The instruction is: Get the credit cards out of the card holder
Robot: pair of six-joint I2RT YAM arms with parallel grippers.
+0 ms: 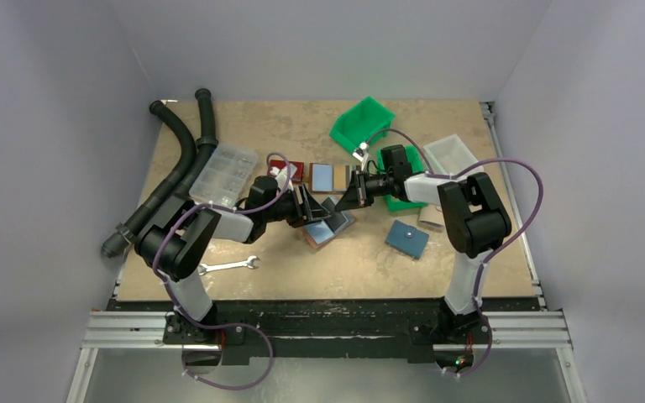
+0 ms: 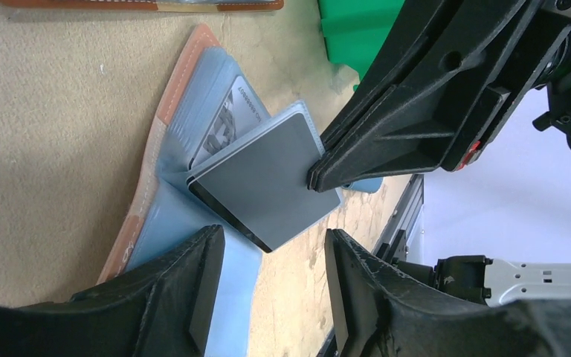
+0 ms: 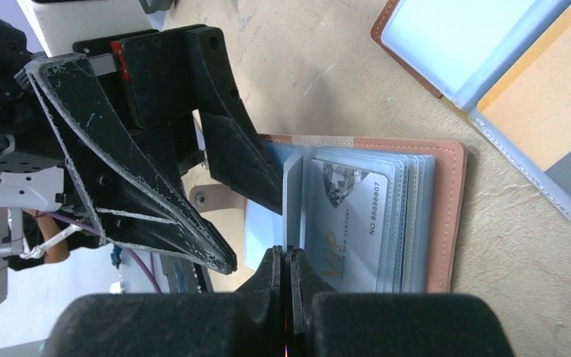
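The open card holder [image 1: 317, 235] lies at table centre, its brown edge [image 3: 443, 216] and clear sleeves with a white VIP card [image 3: 349, 216] showing in the right wrist view. My right gripper is shut on an upright sleeve page with a dark panel [image 2: 260, 186], holding it at its edge. My left gripper stands open over the holder, its fingers either side of the lower part of that page, apparently not closed on it.
Another open holder [image 1: 322, 176] and a red one lie behind. Green bins [image 1: 361, 122], a clear organiser [image 1: 222, 176], a blue wallet [image 1: 406, 239] and a wrench [image 1: 227, 265] surround the work area.
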